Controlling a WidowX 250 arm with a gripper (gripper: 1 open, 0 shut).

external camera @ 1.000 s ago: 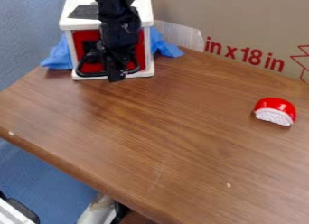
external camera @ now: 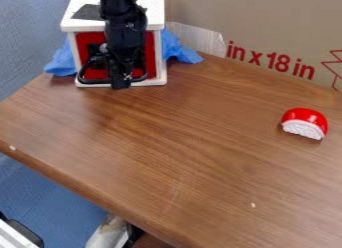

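Observation:
My black gripper (external camera: pixel 120 77) hangs at the back left, in front of a white box with a red inside (external camera: pixel 146 84), at about the height of its lower edge. A black cable loops beside it. Whether the fingers are open or shut is not clear. A red object with a white, bristly-looking front (external camera: pixel 303 123) rests on the right side of the wooden table (external camera: pixel 174 172).
A blue cloth (external camera: pixel 182 50) lies around the box. A cardboard panel (external camera: pixel 267 22) with red print stands along the back. The middle and front of the table are clear. The table's edge runs along the lower left.
The gripper has moved slightly left in front of the box. The red object on the right has not moved.

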